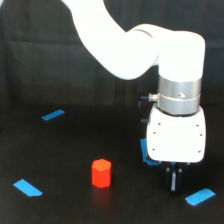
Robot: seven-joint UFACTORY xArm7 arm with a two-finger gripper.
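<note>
A red block (101,173) stands on the black table, left of centre and toward the front. My white arm comes down from the top, and its gripper (173,190) points downward to the right of the red block, well apart from it. The two dark fingers look close together at the tip. They are too small and dark against the table to tell whether they are open or shut. Nothing shows held between them. Behind the gripper, a blue patch (145,150) is partly hidden.
Blue strips lie flat on the table: one at the back left (53,115), one at the front left (27,188) and one at the front right (200,197). A dark curtain (40,60) hangs behind. Around the red block the table is clear.
</note>
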